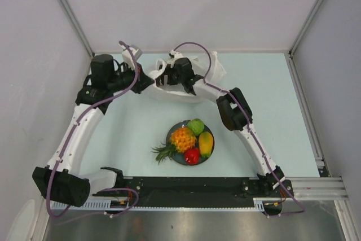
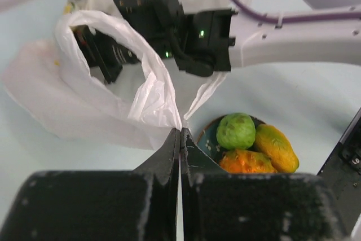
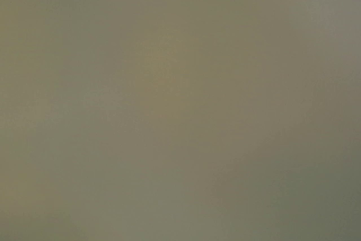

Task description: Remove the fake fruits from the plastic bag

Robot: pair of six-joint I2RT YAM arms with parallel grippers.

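The white plastic bag (image 1: 186, 94) lies at the back middle, its left rim pulled up. My left gripper is shut on that thin rim. My right gripper (image 1: 160, 78) reaches into the bag from the right, its fingers apart; I see no fruit between them. Inside the bag a small yellow patch (image 2: 69, 7) shows in the left wrist view, too little to name. Only a dim blur fills the right wrist view. On a dark plate (image 1: 176, 128) are a pineapple (image 1: 183, 139), a green fruit (image 1: 196, 126), a yellow-orange fruit (image 1: 206, 144) and a red one (image 1: 192, 155).
The plate stands in front of the bag, near the table's front edge. Bare table (image 1: 271, 117) lies to the right, and more is free left of the plate. The right forearm crosses over the bag's right side.
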